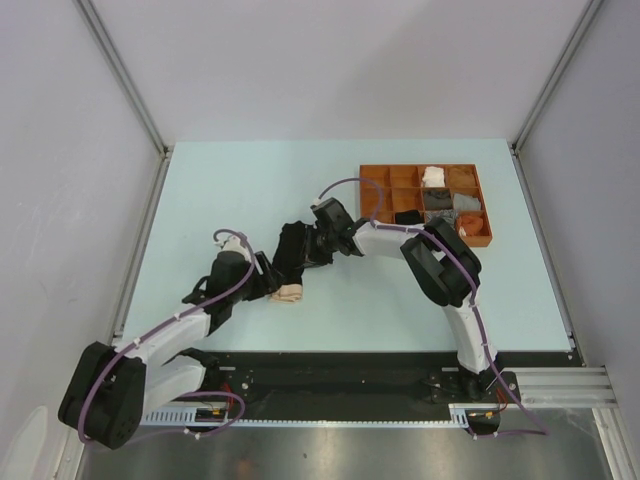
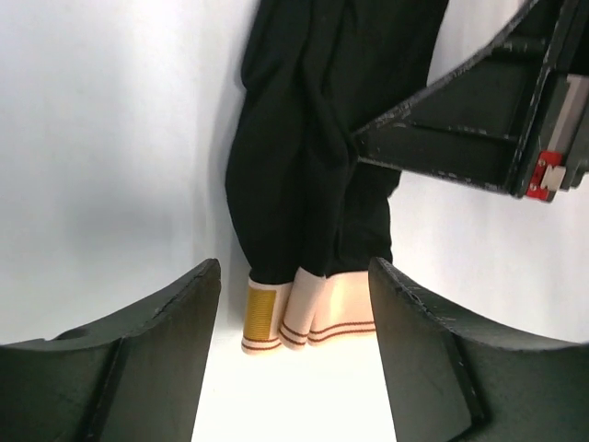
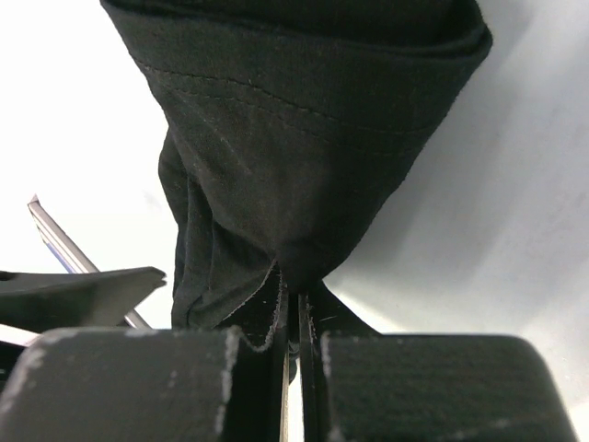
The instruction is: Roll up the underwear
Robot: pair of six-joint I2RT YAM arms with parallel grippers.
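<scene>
The black underwear (image 1: 291,245) lies as a narrow upright strip left of the table's middle, its peach waistband (image 1: 288,293) at the near end. In the left wrist view, the waistband (image 2: 342,304) shows folds, with a yellow patch on its left part. My left gripper stands open around the near end, nothing gripped. My right gripper is shut on a gathered pinch of the black cloth (image 3: 304,138) at the strip's right side. The cloth beyond those fingertips partly hides the far end.
A brown divided box (image 1: 400,178) holding several folded cloths sits at the back right. White table (image 1: 230,180) is bare to the left, behind and in front of the underwear. The two grippers are close together.
</scene>
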